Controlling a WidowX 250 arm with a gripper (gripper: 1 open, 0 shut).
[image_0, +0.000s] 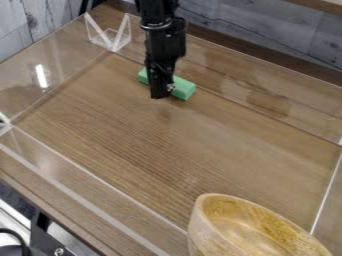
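My black gripper reaches down from the top centre to a small green block on the wooden table. Its fingertips are at the left part of the block, in front of it or on it; I cannot tell which, nor whether anything is between them.
A yellow bowl sits at the bottom right. Clear plastic pieces stand at the back left and left edge. The middle and right of the table are otherwise free.
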